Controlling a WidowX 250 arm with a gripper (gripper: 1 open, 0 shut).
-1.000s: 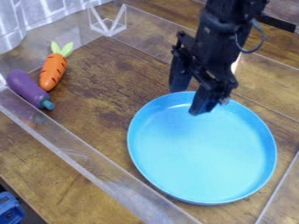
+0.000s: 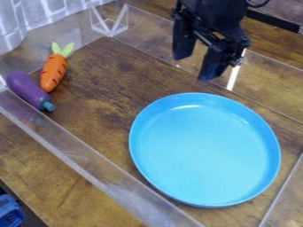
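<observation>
The dark robot gripper (image 2: 204, 60) hangs over the wooden surface above and behind a large blue plate (image 2: 204, 151). Its fingers point down; whether they are open or shut is not clear. An orange carrot (image 2: 53, 69) with a green top lies at the left, and a purple eggplant (image 2: 27, 89) lies just in front of it.
Clear plastic walls border the wooden surface. A blue object (image 2: 7, 213) shows at the lower left corner. Bare wood (image 2: 119, 80) lies between the vegetables and the plate.
The gripper has moved back, up the picture, away from over the blue plate. The plate, carrot and eggplant have not moved.
</observation>
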